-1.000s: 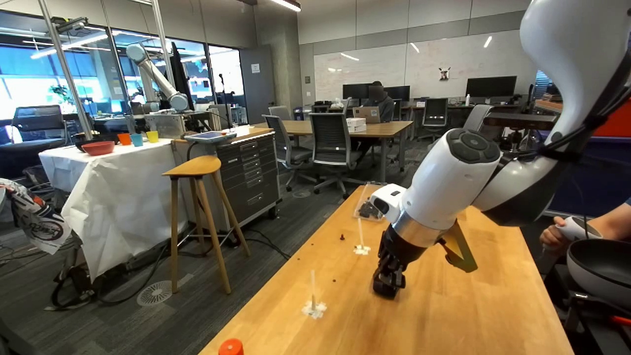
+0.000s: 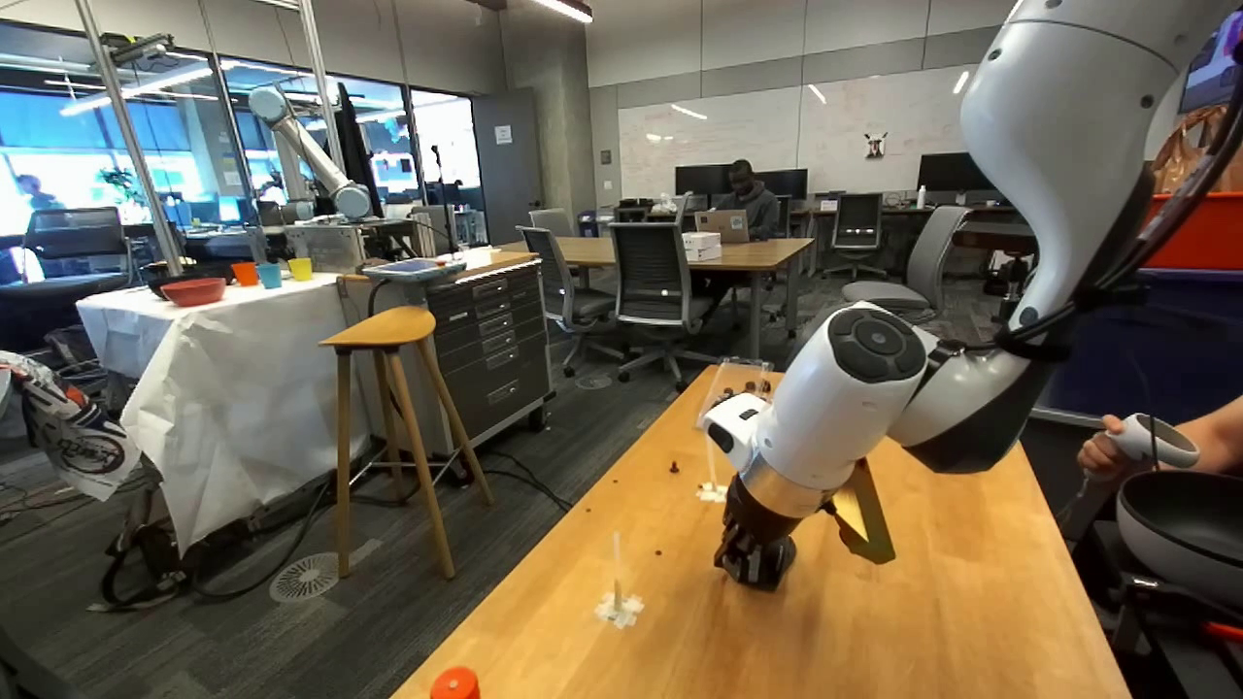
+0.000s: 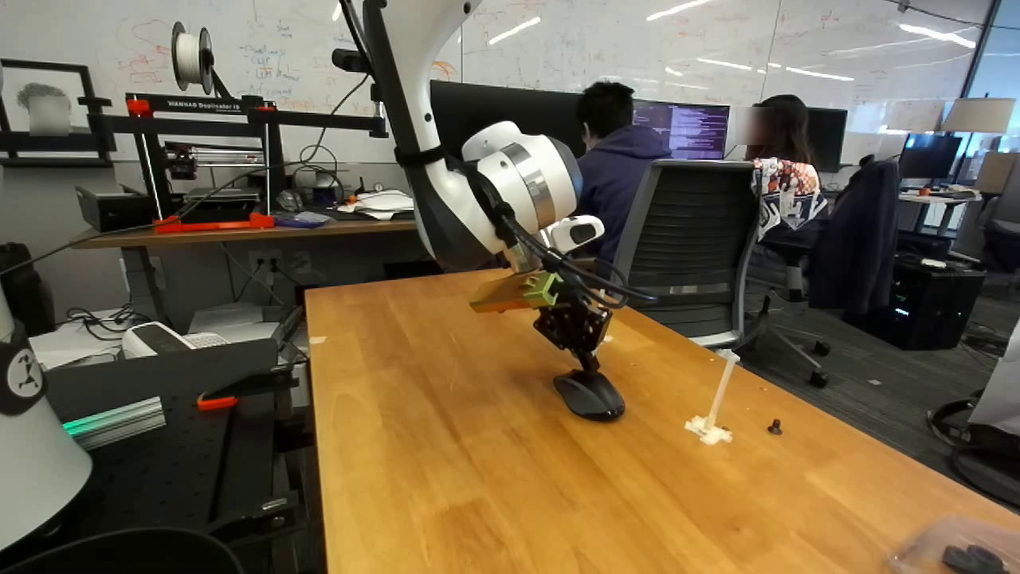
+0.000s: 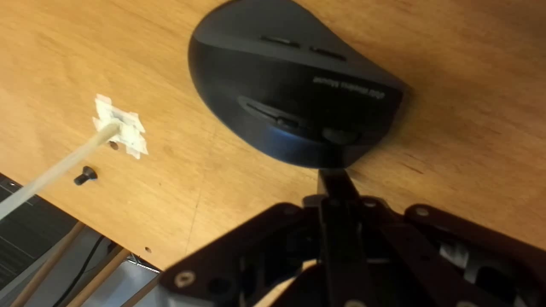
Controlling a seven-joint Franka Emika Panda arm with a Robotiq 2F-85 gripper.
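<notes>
A black wireless mouse [image 4: 286, 87] lies on the wooden table [image 3: 430, 430]; its printed label and side buttons show in the wrist view. My gripper is shut, and its dark fingertips meet the mouse's lower edge, seemingly touching it. Nothing shows between the fingers. Seen in exterior view 2, the gripper [image 3: 587, 363] points down at the far end of the mouse [image 3: 590, 396]. From exterior view 1, the gripper [image 2: 755, 559] and mouse merge into one dark shape, so their contact is hard to make out there.
A thin white post [image 3: 723, 391] taped to the tabletop stands beside the mouse, with a black screw [image 3: 775, 426] near it. Another taped post [image 2: 618, 571] and an orange-red cap [image 2: 455, 683] are along the same side. Much of the table is bare.
Over the last second the arm has shifted left and somewhat lower in exterior view 1, with the wrist leaning differently. The gripper stays close to the same spot on the table.
</notes>
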